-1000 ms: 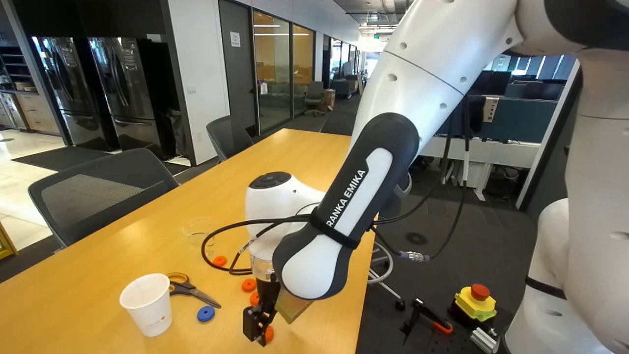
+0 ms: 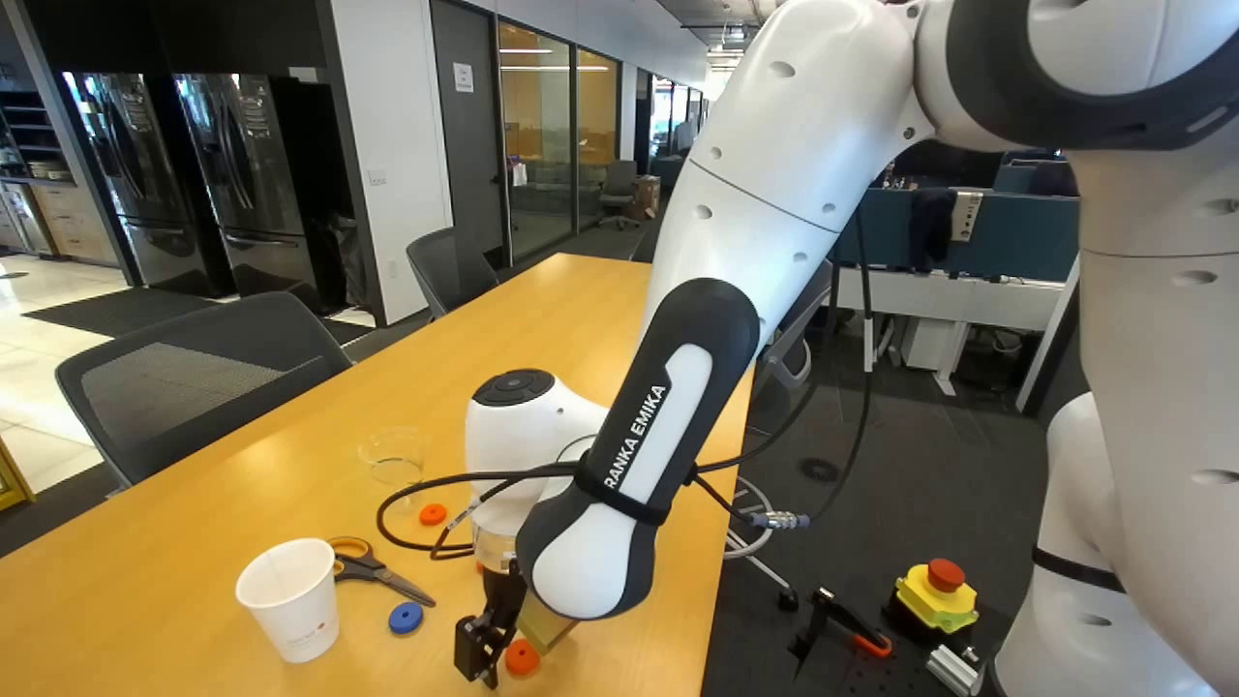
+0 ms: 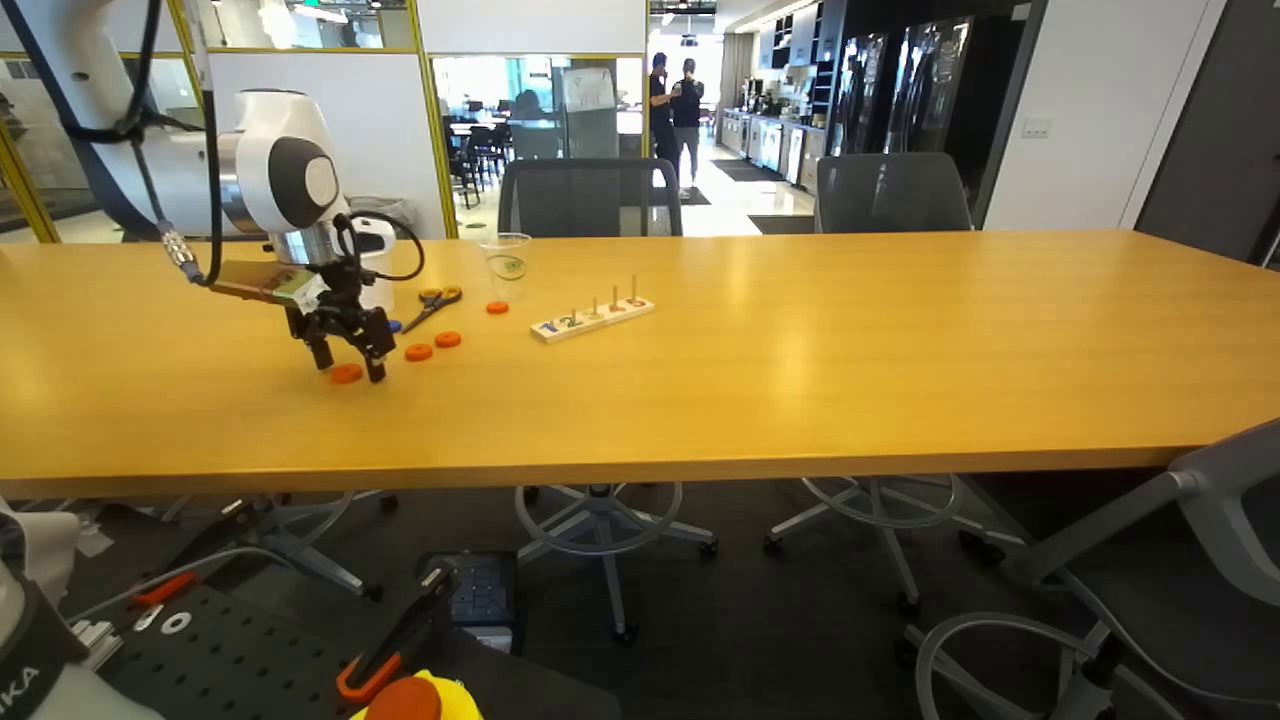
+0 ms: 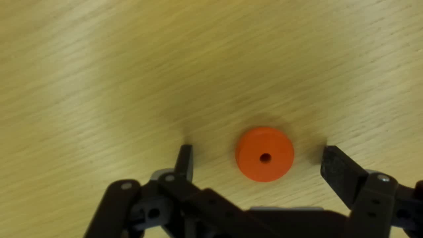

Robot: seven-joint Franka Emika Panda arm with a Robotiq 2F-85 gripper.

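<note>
Between the parted fingers of my open gripper lies an orange disc (image 4: 264, 154) with a small centre hole, flat on the wooden table. It sits closer to the right finger (image 4: 341, 173) and touches neither one. From exterior view 2, the gripper (image 3: 349, 365) is low over the table, near this disc (image 3: 345, 373). More orange discs (image 3: 419, 352) lie just to its right, with another (image 3: 497, 307) farther back. A blue disc (image 2: 406, 617) rests beside the scissors. The wooden peg rack (image 3: 593, 319), bearing several upright pegs, stands to the right.
A white paper cup (image 2: 290, 600) and open-handled scissors (image 2: 365, 565) stand near the gripper. Behind the discs is a clear plastic cup (image 3: 505, 265). The right half of the table (image 3: 912, 348) is otherwise bare.
My arm has come lower and shifted slightly left in exterior view 1, bringing the gripper down at the nearest orange disc. The objects on the table look unmoved.
</note>
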